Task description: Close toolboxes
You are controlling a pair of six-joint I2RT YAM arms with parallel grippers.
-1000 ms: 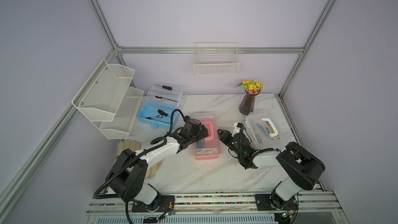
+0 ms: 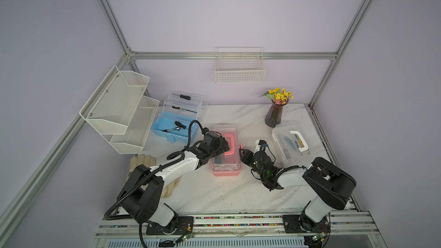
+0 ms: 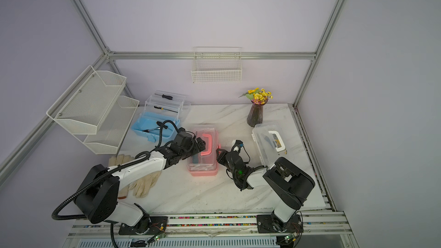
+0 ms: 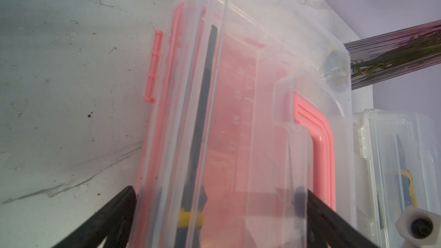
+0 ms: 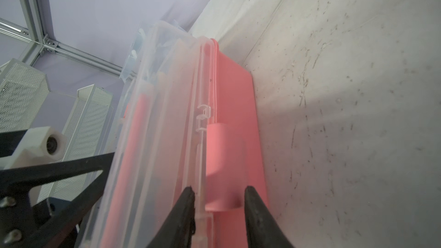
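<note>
The pink toolbox (image 2: 225, 173) stands mid-table, its clear lid (image 4: 257, 110) with pink handle (image 4: 321, 151) lying down over the base. My left gripper is open above it, fingers spread to either side of the lid's raised part. At the box's right side, the parted fingertips of my right gripper stand around the lower end of a pink latch (image 5: 222, 160); contact is unclear. Another pink latch (image 4: 154, 66) sticks out on the left side. Behind it, the blue toolbox (image 2: 160, 124) has its lid open, with tools inside.
A clear toolbox with white handle (image 2: 300, 141) lies shut-lidded at right. A flower vase (image 2: 273, 114) stands behind. Work gloves (image 2: 172, 186) lie beneath the left arm, and a mesh rack (image 2: 119, 105) borders the left. The front middle of the table is free.
My right gripper has moved slightly left against the pink box's side. The pink box has shifted a little left too. The left arm has hardly moved.
</note>
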